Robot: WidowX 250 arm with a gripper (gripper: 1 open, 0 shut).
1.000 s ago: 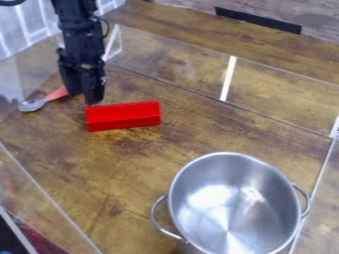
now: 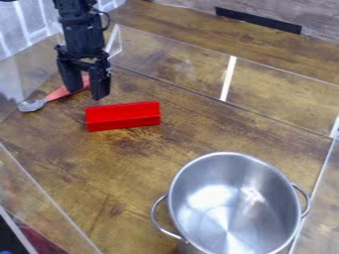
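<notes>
My black gripper [image 2: 85, 87] is at the upper left, open, its fingers pointing down over a spoon [image 2: 36, 103] with a red handle and metal head. The gripper hides part of the handle. Just below and to the right lies a red rectangular block [image 2: 122, 115]. A large steel pot [image 2: 233, 203] with two side handles stands at the lower right.
The wooden table [image 2: 106, 179] is clear in the middle and to the upper right. Transparent panels edge the left side, and a pale strip crosses the upper right of the table.
The gripper has shifted slightly over the last second, and its fingers now sit a little higher than a second ago. The spoon, block and pot are unmoved.
</notes>
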